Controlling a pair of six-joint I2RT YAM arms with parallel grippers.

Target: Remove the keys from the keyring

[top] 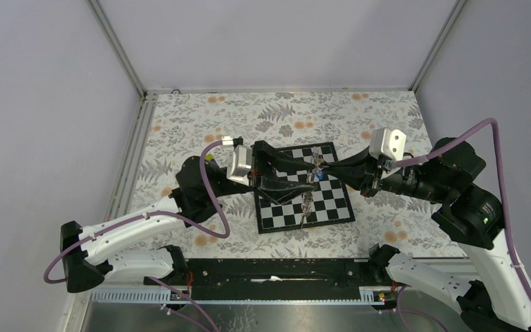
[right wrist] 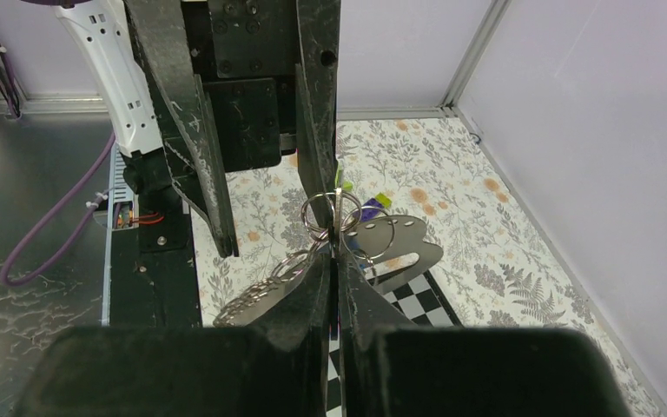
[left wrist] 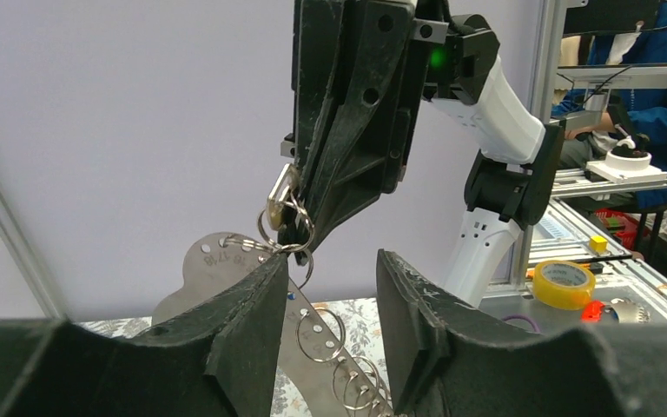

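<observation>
A bunch of thin metal rings [left wrist: 321, 334] hangs along a flat steel plate with holes [left wrist: 198, 276], in front of my left gripper. That gripper is open, its fingers apart on either side of part of the bunch; whether one touches it is unclear. From the other side my right gripper is shut on a small brass-coloured piece, likely a key [left wrist: 275, 208], with a ring through it. The right fingertips partly hide this piece. From above, both grippers meet over the board, the right gripper [top: 325, 166] at the left one's fingertips.
Below lies a black-and-white checkered board [top: 276, 216] on the patterned tabletop. A small purple and yellow-green object [right wrist: 375, 205] sits beyond, behind the left arm. Free tabletop [top: 242, 111] stretches toward the back wall.
</observation>
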